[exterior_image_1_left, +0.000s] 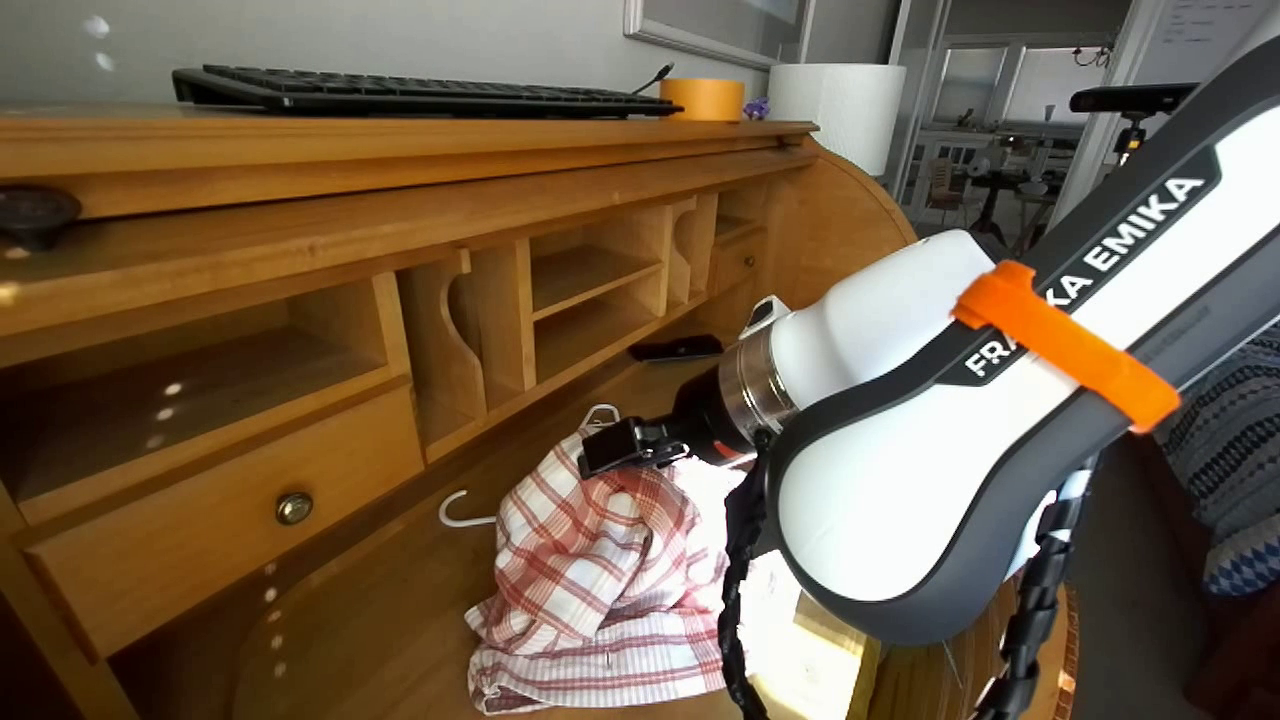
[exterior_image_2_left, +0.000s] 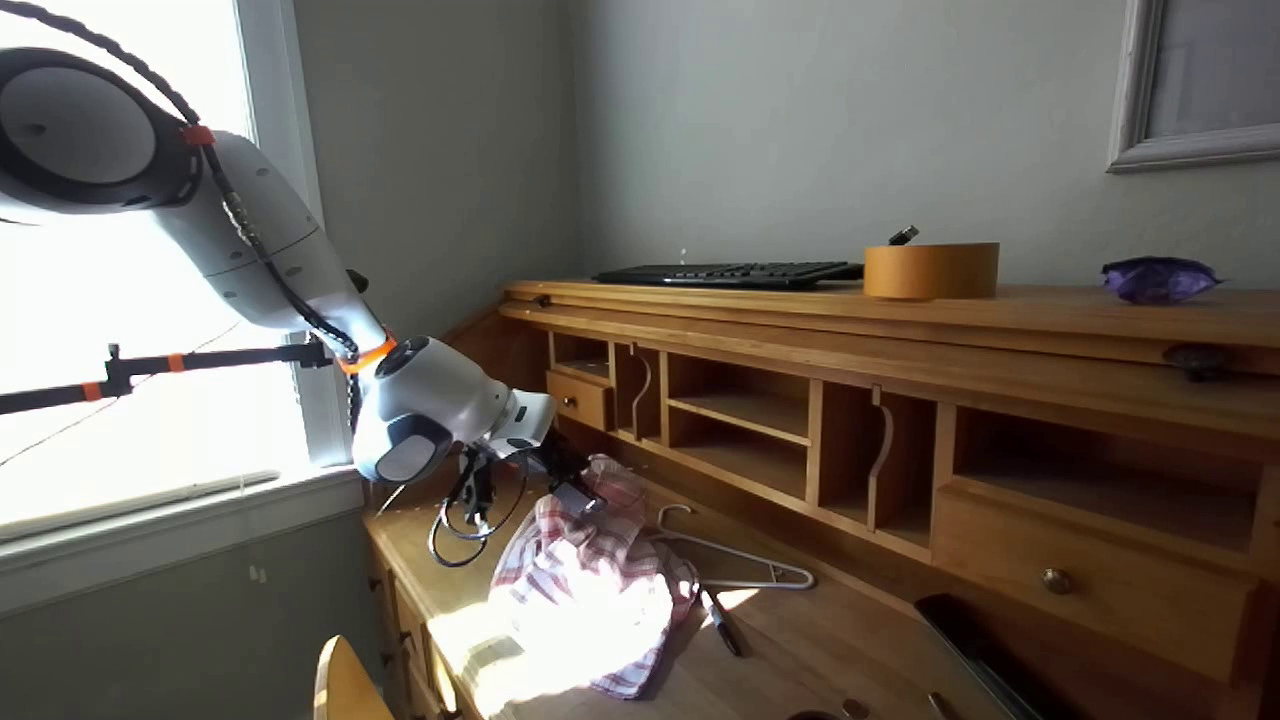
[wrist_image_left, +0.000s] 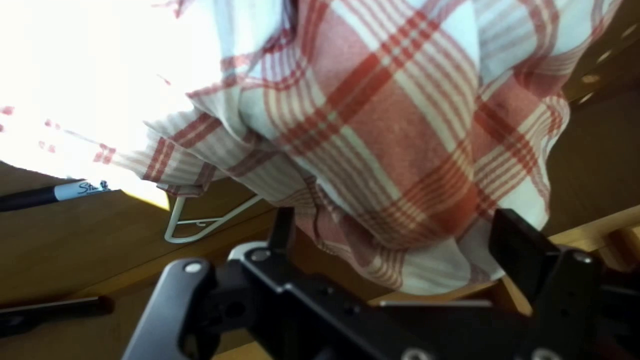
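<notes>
A red-and-white plaid cloth (exterior_image_1_left: 588, 564) lies bunched on the desk, its sunlit side washed out in the second exterior view. My gripper stands open just over the cloth, its two fingers wide apart with cloth showing beyond and between them. Whether the fingertips touch the fabric I cannot tell. Partly under the cloth is a white hanger (exterior_image_2_left: 750, 564); its hook (exterior_image_1_left: 462, 514) pokes out at one side, and a corner of the hanger (wrist_image_left: 204, 223) shows in the wrist view.
A marker (exterior_image_2_left: 720, 622) lies beside the cloth. Wooden cubbies (exterior_image_2_left: 744, 432) and a drawer (exterior_image_1_left: 234, 510) line the desk's back. On the top shelf sit a black keyboard (exterior_image_1_left: 420, 94) and an orange-brown roll (exterior_image_2_left: 931, 271). A dark object (exterior_image_2_left: 978, 654) rests on the desk, with bare wood nearby.
</notes>
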